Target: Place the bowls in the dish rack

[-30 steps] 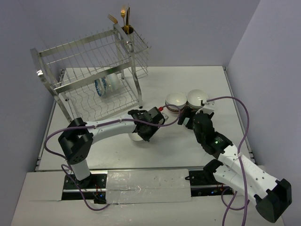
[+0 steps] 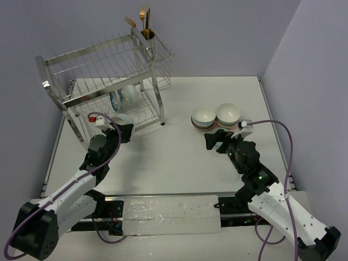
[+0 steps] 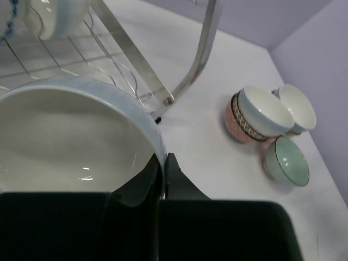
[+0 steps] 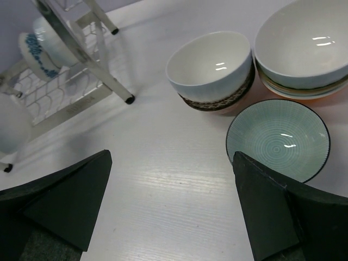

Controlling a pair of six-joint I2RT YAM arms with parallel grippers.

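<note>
My left gripper (image 2: 122, 133) is shut on the rim of a white bowl (image 3: 65, 141), which is at the front of the rack's lower tier (image 2: 147, 122). Two bowls, one blue-patterned (image 4: 38, 54), stand on edge farther in. My right gripper is open over the table, just left of a green bowl (image 4: 277, 138). Behind that are two stacks topped by white bowls (image 4: 209, 62) (image 4: 302, 38).
The rack's upper tier (image 2: 98, 60) is empty, with a cutlery holder (image 2: 148, 35) at its back right. The table's front middle (image 2: 168, 168) is clear. Walls bound the sides and back.
My left gripper has swung left from mid-table to the rack's front, carrying the white bowl. The right arm has shifted slightly.
</note>
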